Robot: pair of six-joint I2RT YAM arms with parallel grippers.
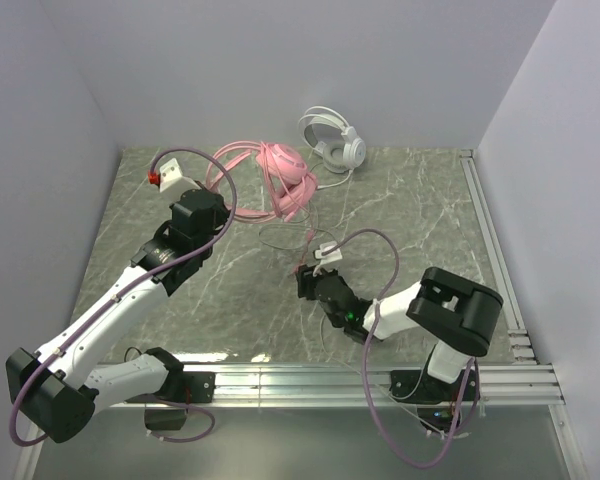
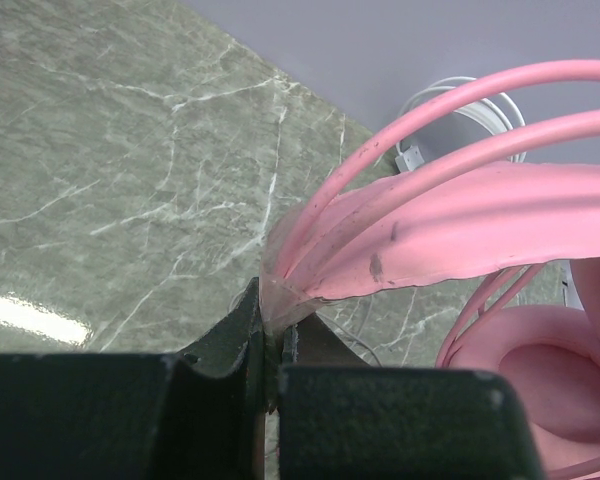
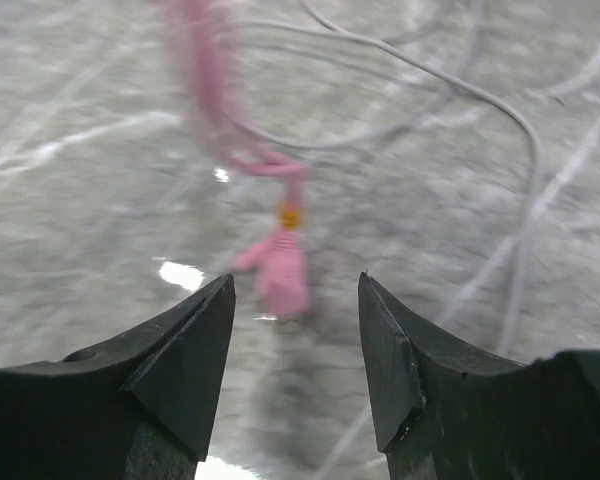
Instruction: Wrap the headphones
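Observation:
Pink headphones (image 1: 285, 165) hang at the back centre, band and cable raised in my left gripper (image 1: 216, 212), which is shut on the headband (image 2: 450, 230) in the left wrist view. In that view the ear cup (image 2: 555, 385) is at lower right. My right gripper (image 1: 308, 268) is low over the table at centre. In the right wrist view its fingers stand apart, with a pink cable and small pink plug (image 3: 283, 275) beyond the fingertips.
White headphones (image 1: 340, 145) rest at the back against the wall. Thin grey cables (image 3: 520, 200) loop over the marble table (image 1: 420, 210). The table's front left and right side are mostly clear.

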